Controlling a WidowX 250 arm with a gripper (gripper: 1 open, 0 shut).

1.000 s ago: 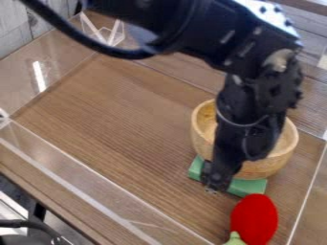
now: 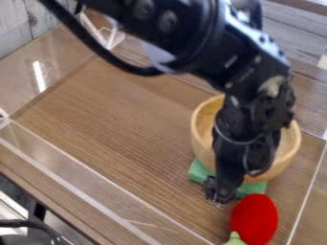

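Observation:
My black gripper point(image 2: 217, 191) reaches down from the top over a wooden bowl point(image 2: 281, 144) on the right. Its lower end is at a green block point(image 2: 250, 187) lying at the bowl's near side; the arm hides much of both, and whether the fingers touch the block is unclear. The view shows little of the space between the fingers. A red object point(image 2: 254, 218) lies in front of the block at the lower right, with a light green piece point(image 2: 235, 239) below it at the frame's edge.
The wooden table point(image 2: 102, 134) is clear on the left and in the middle, with a raised edge along the far left. A dark cable or tube lies at the lower left corner.
The arm and gripper have shifted slightly in pose over the bowl and block. The objects on the table look unmoved.

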